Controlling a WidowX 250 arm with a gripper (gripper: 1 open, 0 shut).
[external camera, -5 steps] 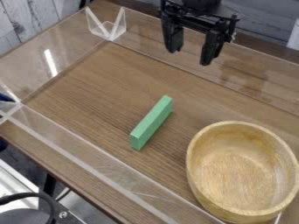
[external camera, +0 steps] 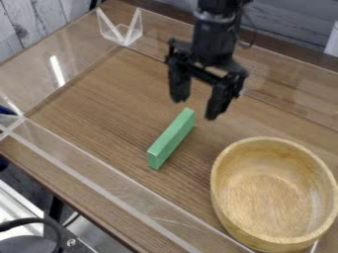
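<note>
My gripper is in the upper middle of the camera view, a dark, motion-blurred shape, and it is open. Below it a green block lies on the wooden surface, apart from the gripper.
A large tan oval tub fills the lower right. A small clear-white object stands at the upper left. A dark round item is at the bottom left corner. The left of the surface is mostly clear.
My gripper has moved down from the top of the view toward the green block and is now blurred. The block and tub have stayed in place.
</note>
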